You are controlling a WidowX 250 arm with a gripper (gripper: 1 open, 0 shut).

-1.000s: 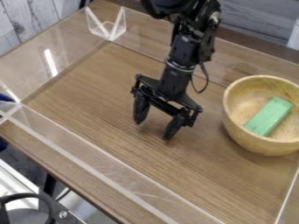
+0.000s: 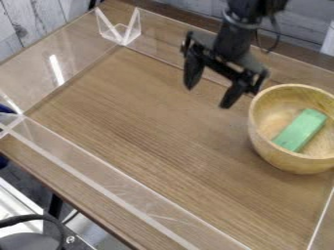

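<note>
My gripper (image 2: 220, 76) is a dark, articulated shape at the upper middle of the camera view, over the wooden table (image 2: 131, 137) and to the upper left of a beige bowl (image 2: 271, 146). Its fingers are spread and open, with nothing clearly held between them. The bowl holds a green block (image 2: 300, 131) lying at a slant.
A clear plastic container (image 2: 119, 27) stands at the top left near the table's back. A dark cable (image 2: 39, 225) lies at the lower left corner. The left and middle of the table are otherwise bare.
My gripper has moved up and away toward the back of the table, rising in the view from the middle to near the top. The bowl and green block look unchanged.
</note>
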